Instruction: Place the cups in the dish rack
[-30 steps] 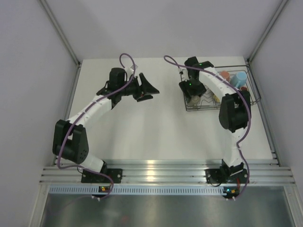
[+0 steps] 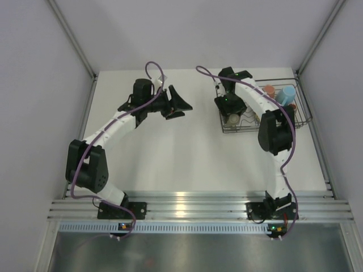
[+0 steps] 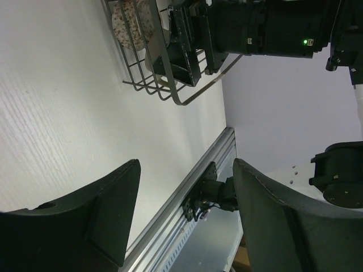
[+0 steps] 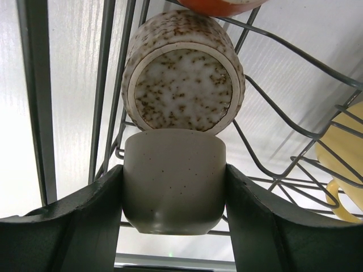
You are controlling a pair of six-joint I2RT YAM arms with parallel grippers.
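A plain grey-beige cup [image 4: 174, 181] lies between the fingers of my right gripper, which is shut on it. In the top view, that cup [image 2: 233, 119] is at the front-left corner of the wire dish rack [image 2: 245, 130]. A brown-speckled cup [image 4: 181, 88] rests in the rack directly beyond it, base facing the camera; the two look close to touching. Whether the grey cup bears on the rack's wires cannot be told. Left of the rack, above bare table, my left gripper [image 2: 186, 110] is open and empty.
Elsewhere in the rack are a blue cup [image 2: 286, 95], an orange cup [image 2: 269, 90] and a yellow cup [image 4: 343, 150] with a handle. The rack's side bars [image 3: 165, 59] run close beside my right gripper. The table's middle and left [image 2: 164, 153] are clear.
My left gripper has shifted slightly to the right. The right arm's elbow has swung a little left, while its gripper and the grey cup stay at the same rack corner.
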